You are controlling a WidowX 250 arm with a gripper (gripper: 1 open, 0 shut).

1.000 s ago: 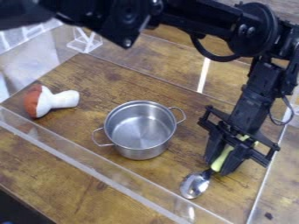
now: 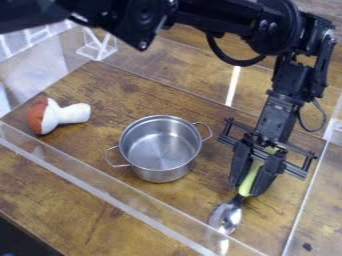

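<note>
A spoon (image 2: 229,214) with a yellow-green handle lies on the wooden surface at the lower right, its steel bowl toward the front. My gripper (image 2: 255,168) is low over the handle, fingers around or just above its upper part; whether they touch it I cannot tell. A steel pot (image 2: 159,152) with two handles stands left of the gripper. An orange and white object (image 2: 56,116) lies at the left.
Clear plastic walls (image 2: 120,204) border the wooden work surface (image 2: 54,185). The area behind the pot is clear.
The gripper has shifted slightly and its wrist sits a little differently over the handle; the spoon has barely moved.
</note>
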